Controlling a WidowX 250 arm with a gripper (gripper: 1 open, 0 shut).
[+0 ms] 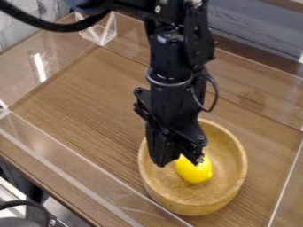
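Note:
My black gripper (pixel 178 142) hangs over a round tan bowl (pixel 190 197), its lower end partly over the bowl's left and back interior. A yellow object (pixel 197 172) lies in the bowl, just below the gripper and partly hidden by it. The fingers are dark against the dark body; nothing held shows between them.
The wooden table (pixel 71 115) is bare to the left of the bowl. A clear plastic corner piece stands at the back left, and dark cables show at the left edges.

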